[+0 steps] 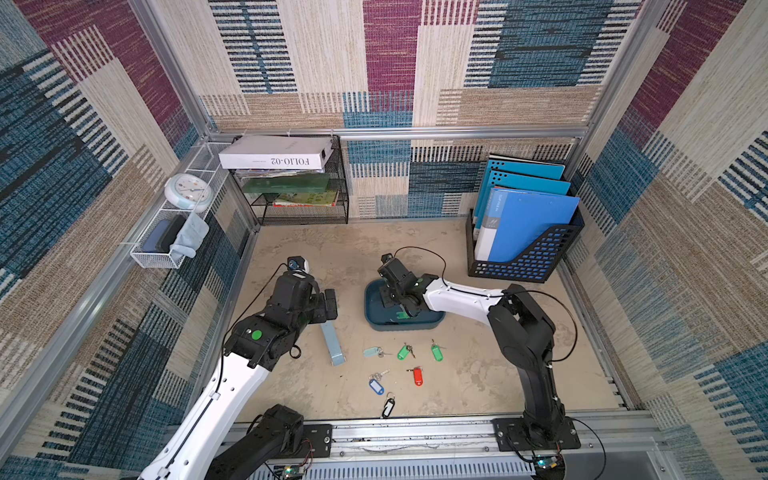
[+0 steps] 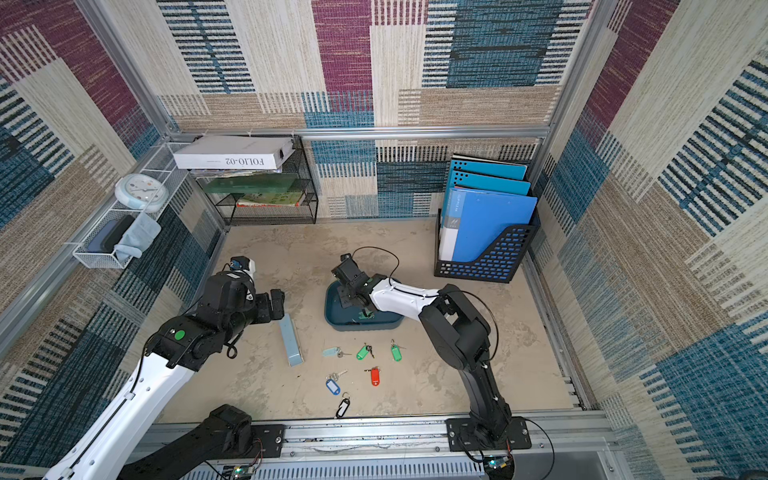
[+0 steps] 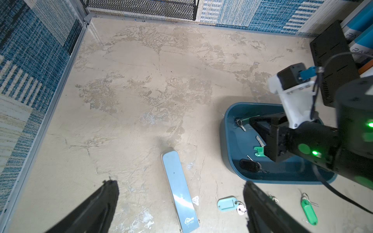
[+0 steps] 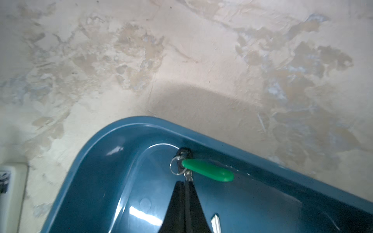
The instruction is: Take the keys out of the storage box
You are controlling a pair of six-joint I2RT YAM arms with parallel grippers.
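Observation:
The dark blue storage box [image 1: 404,325] stands mid-table. In the right wrist view, a green-tagged key [image 4: 208,170] rests at the box's far wall, just beyond my right gripper, which is shut with nothing between its fingertips. The left wrist view shows another green tag [image 3: 259,151] and a black-tagged key [image 3: 249,165] on the box floor, partly hidden by the right gripper. My left gripper is open and empty, left of the box. Taken-out keys lie in front of it: teal [image 1: 372,351], green [image 1: 403,351], another green [image 1: 437,353], red [image 1: 417,377], blue [image 1: 376,386], black [image 1: 389,408].
A long light-blue case [image 3: 181,194] lies under the left gripper. A folder holder [image 1: 524,260] stands at the back right and a wire shelf [image 1: 340,192] at the back left. The table behind the box is clear.

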